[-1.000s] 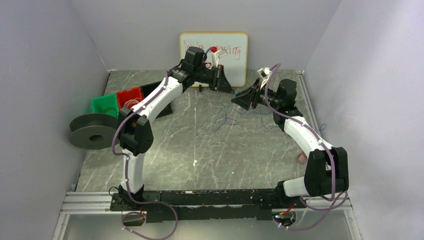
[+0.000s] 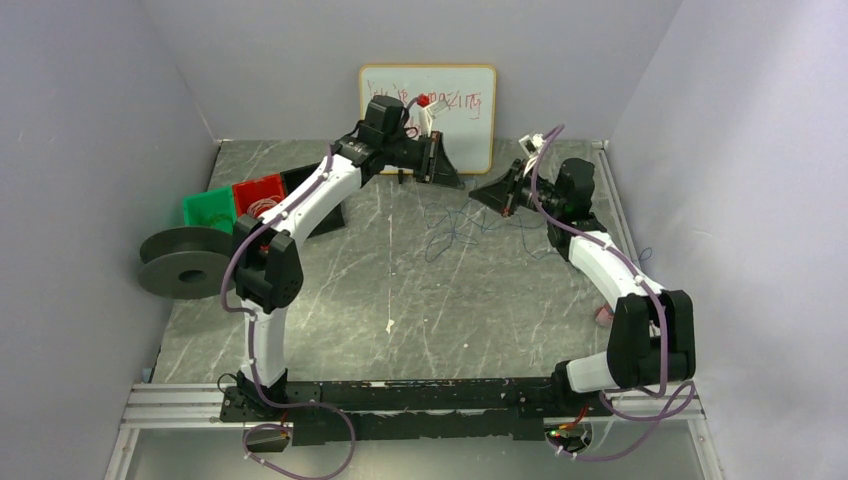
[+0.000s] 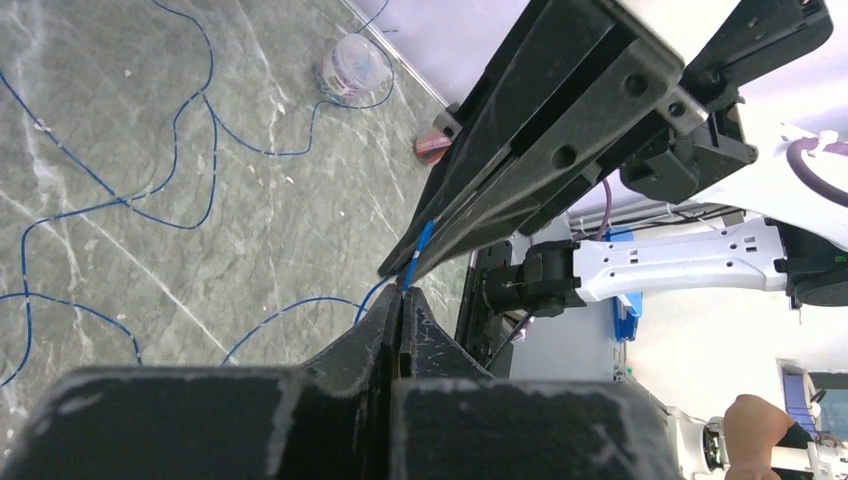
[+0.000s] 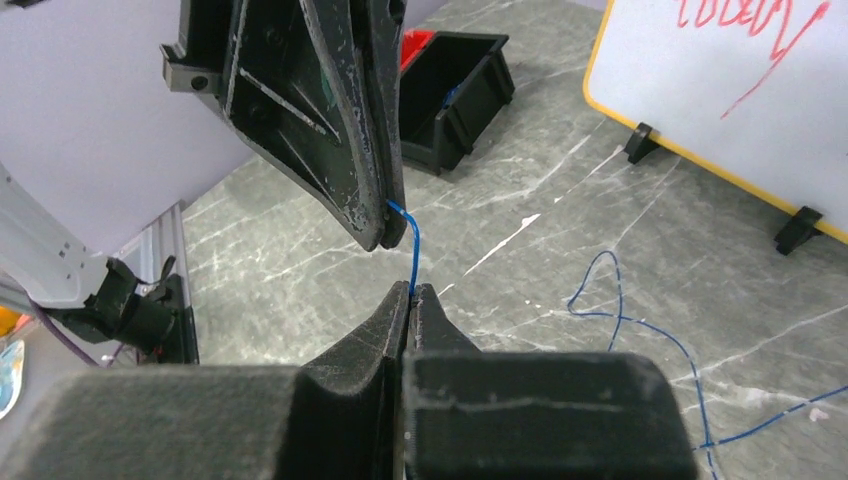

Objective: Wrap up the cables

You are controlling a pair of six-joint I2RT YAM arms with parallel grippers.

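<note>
A thin blue cable lies in loose loops on the grey table below the two grippers. At the table's far middle my left gripper is shut on the cable. A short stretch of blue cable spans from its tips to my right gripper, whose tips are very close by. The right fingers are shut with the cable between them; in the left wrist view a bit of blue cable shows against those fingertips. More cable runs down from the grip to the table.
At the left stand a green bin, a red bin, a black bin and a large dark spool. A whiteboard stands behind the grippers. A clear jar has cable around it. The front middle is clear.
My right gripper's fingers, apart about a second ago, have come together. My left gripper has shifted very slightly to the left.
</note>
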